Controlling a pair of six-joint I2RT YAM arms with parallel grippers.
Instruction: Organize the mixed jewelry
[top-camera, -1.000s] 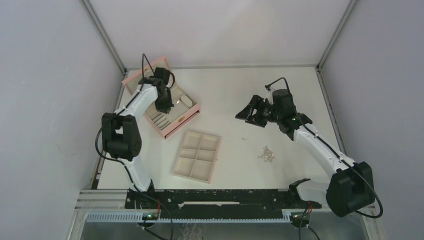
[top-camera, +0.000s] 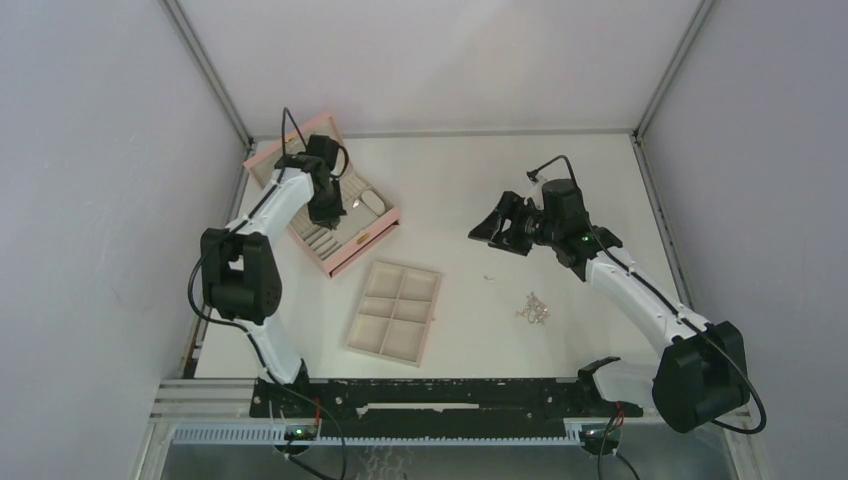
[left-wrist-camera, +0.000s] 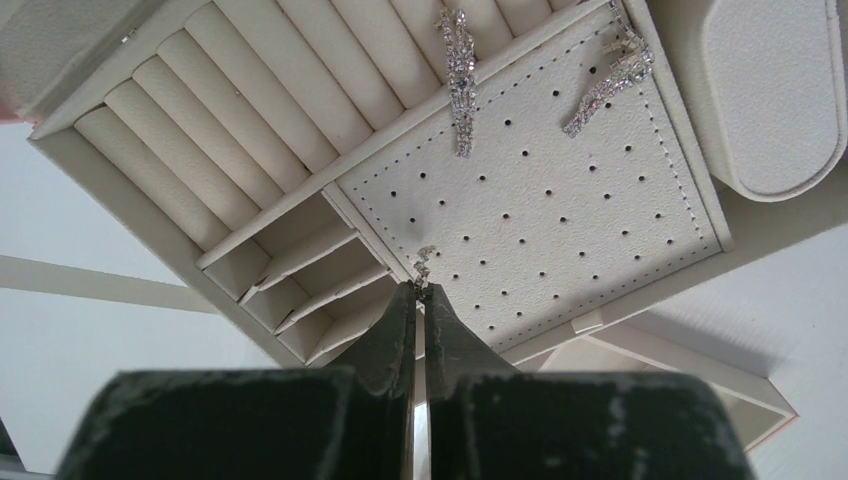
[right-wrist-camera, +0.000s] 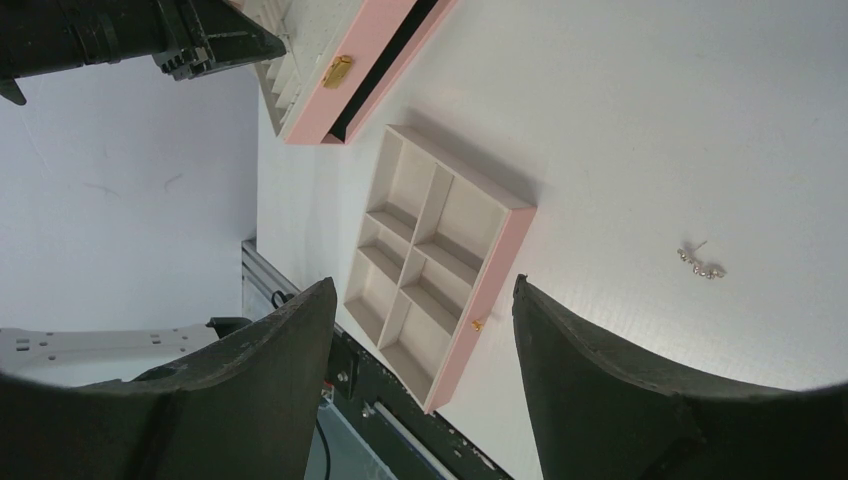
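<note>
My left gripper is shut on a small sparkly earring (left-wrist-camera: 424, 262), at the left edge of the perforated panel (left-wrist-camera: 560, 215) in the pink jewelry box (top-camera: 372, 238). Whether the earring's post is in a hole cannot be told. On that panel lie two glittering pieces, one upper-middle (left-wrist-camera: 461, 85) and one at the upper right (left-wrist-camera: 612, 88). Open and empty, my right gripper hangs over the table's right half. A lone small earring (right-wrist-camera: 703, 265) and a tangled heap of jewelry (top-camera: 535, 308) lie on the table to the right.
An empty divided tray (right-wrist-camera: 440, 172) with a pink front sits in front of the box. Ring rolls (left-wrist-camera: 260, 90), small slots (left-wrist-camera: 300, 270) and a cushion (left-wrist-camera: 770, 95) fill the rest of the box. The table's middle back is bare.
Both arms have barely shifted, the right one very slightly to the left. Box, tray and loose jewelry lie where they were.
</note>
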